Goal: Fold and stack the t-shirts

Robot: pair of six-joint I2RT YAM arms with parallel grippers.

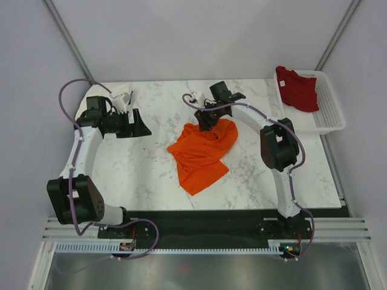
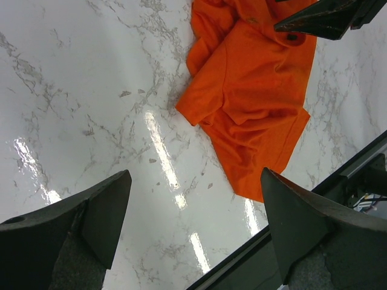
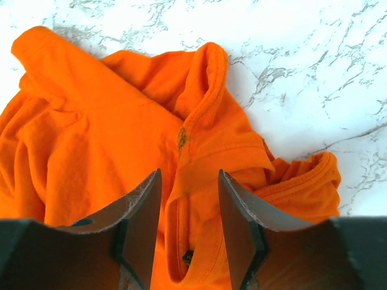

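Note:
A rumpled orange t-shirt (image 1: 196,157) lies mid-table; in the left wrist view the shirt (image 2: 248,90) has a flap reaching toward the front edge. My right gripper (image 1: 208,121) hangs over its upper part, fingers (image 3: 130,235) apart with orange folds (image 3: 97,139) visible beneath and between them. My left gripper (image 1: 136,127) stands open at the table's left, apart from the shirt, over bare marble (image 2: 121,151).
A white basket (image 1: 329,112) at the right holds a dark red cloth (image 1: 297,90). A white item (image 1: 92,95), perhaps folded cloth, sits at the back left, partly behind the left arm. The front left of the table is clear.

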